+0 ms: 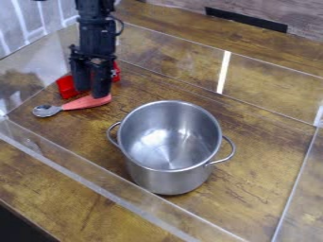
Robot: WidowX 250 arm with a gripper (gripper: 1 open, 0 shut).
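My black gripper [91, 83] reaches down from the top left over a red object [67, 86], which it partly covers; whether its fingers hold anything is hidden. Just below lies a spoon-like utensil [47, 111] with a pink handle, its metal head to the left and its handle running under the gripper's tips. A large steel pot [171, 161] with two side handles stands to the right and nearer the camera.
The wooden table [252, 123] is otherwise clear on the right and at the back. Clear panels edge the work area at left and along the front.
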